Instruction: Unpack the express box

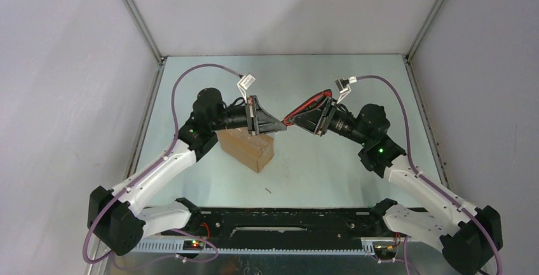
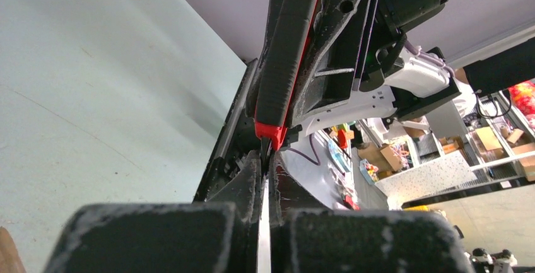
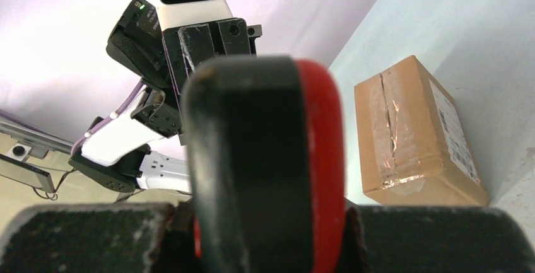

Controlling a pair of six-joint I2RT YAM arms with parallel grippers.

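In the top view a red and black box cutter [image 1: 309,105] hangs above the table, spanning the two grippers. My right gripper [image 1: 292,120] is shut on the cutter's handle [image 3: 258,159], whose thick end fills the middle of the right wrist view. My left gripper has closed on the cutter's narrow blade, just below its red collar [image 2: 271,132]. Most of the blade is hidden between the left fingers. The brown cardboard box [image 1: 248,151] lies on the table beneath the left gripper, taped along its top seam, with a white label [image 3: 454,131] on one side.
Bare table [image 1: 343,173] surrounds the box, mostly to the right and behind. White walls close in the left, right and back. A small dark mark [image 1: 268,190] lies on the table in front of the box.
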